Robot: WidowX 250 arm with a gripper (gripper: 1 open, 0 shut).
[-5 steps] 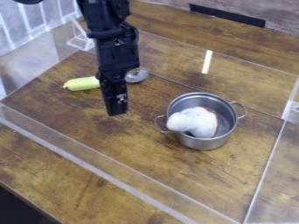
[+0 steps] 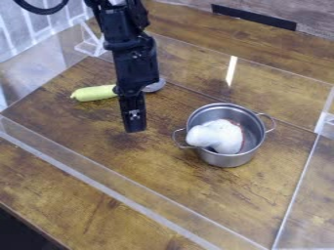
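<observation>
My black gripper (image 2: 132,117) hangs over the wooden table left of centre, its narrow tip shut with nothing visible in it. To its right is a steel pot (image 2: 244,116) with two handles, holding a white, lumpy object (image 2: 209,139). Behind the gripper to the left lies a pale yellow-green elongated object (image 2: 96,92). A small silver round object (image 2: 155,84), partly hidden by the arm, lies just behind the gripper.
The wooden table (image 2: 104,186) is bare across the front and at the back right. Clear transparent panels or edges run along the left and right sides.
The gripper has shifted slightly over the last second, staying left of the pot. The objects on the table look unmoved.
</observation>
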